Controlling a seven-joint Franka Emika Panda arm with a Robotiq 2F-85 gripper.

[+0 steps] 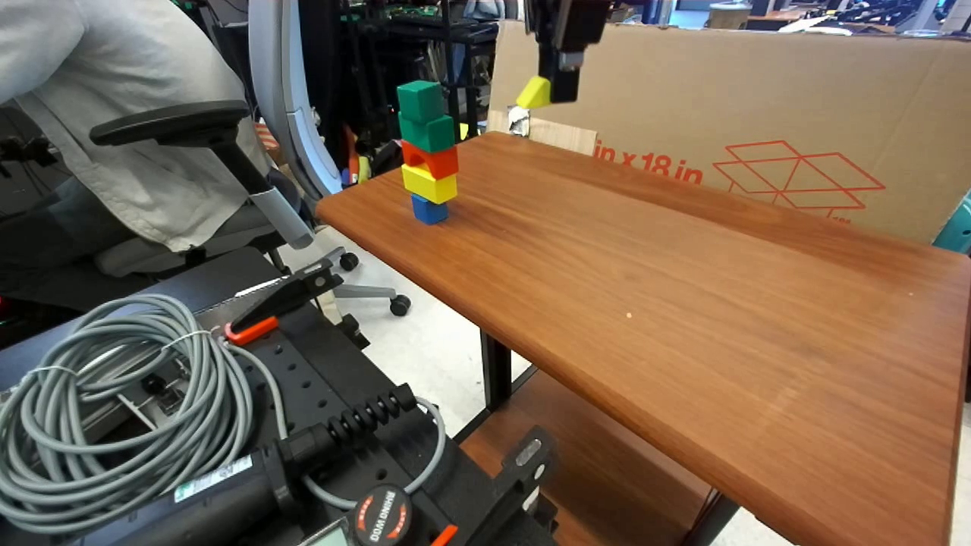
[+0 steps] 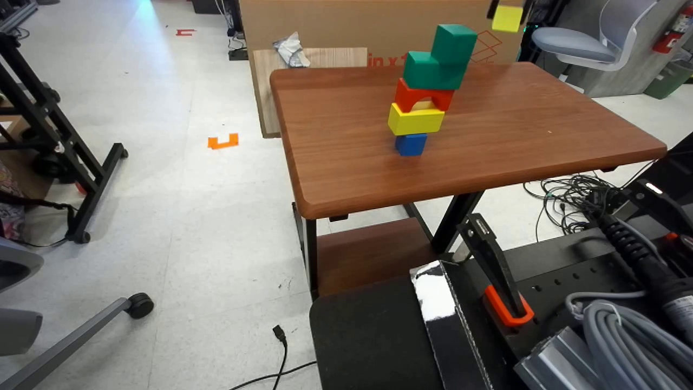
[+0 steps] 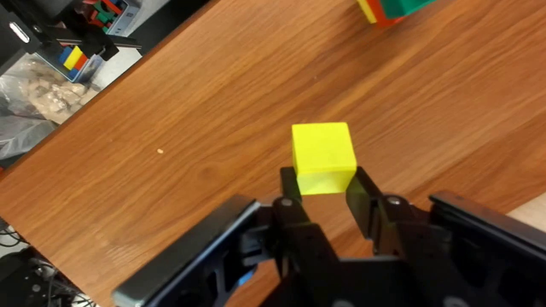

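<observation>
My gripper is shut on a small yellow block, gripped by its sides between the black fingers. In exterior view 1 the yellow block hangs in the air to the right of a block tower, well above the tabletop. Exterior view 2 shows the yellow block at the top edge. From the bottom, the tower has a blue block, a yellow block, a red arch, and green on top. The upper green part sits to one side of the lower one.
The wooden table is otherwise clear, and the tower stands near one end. A large cardboard sheet rises behind it. Coiled grey cable lies on the black cart in front. A person sits at the left.
</observation>
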